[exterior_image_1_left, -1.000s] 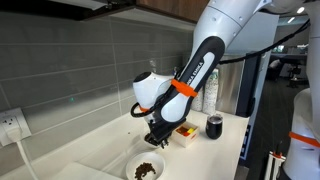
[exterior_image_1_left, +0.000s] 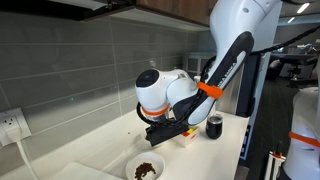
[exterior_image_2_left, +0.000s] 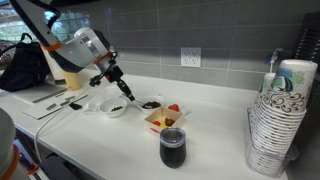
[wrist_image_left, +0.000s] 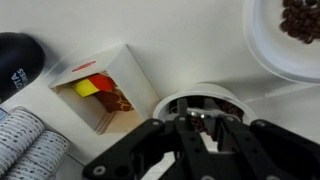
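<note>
In the wrist view my gripper is over the near edge of a round white-rimmed dish (wrist_image_left: 232, 99) with dark contents. Its fingers are closed on something small that I cannot make out. The dish's dark contents (exterior_image_2_left: 151, 104) show just beside the gripper (exterior_image_2_left: 130, 98) in exterior view 2. Another white bowl (wrist_image_left: 260, 45), holding brown bean-like pieces (wrist_image_left: 302, 20), lies apart from the gripper. From exterior view 1 the gripper (exterior_image_1_left: 157, 132) stands beyond that bowl (exterior_image_1_left: 131, 169), and the dish is hidden.
An open box (exterior_image_2_left: 163, 124) with red and yellow items sits beside the dish. A black tumbler (exterior_image_2_left: 173, 150) stands nearer the camera, with stacked paper cups (exterior_image_2_left: 270, 125) at the right. Bare counter (exterior_image_2_left: 110, 150) lies in front; a tiled wall closes off the back.
The arm has shifted toward the box, rightward in exterior view 1, and now covers more of it. The bowl of brown pieces has stayed put.
</note>
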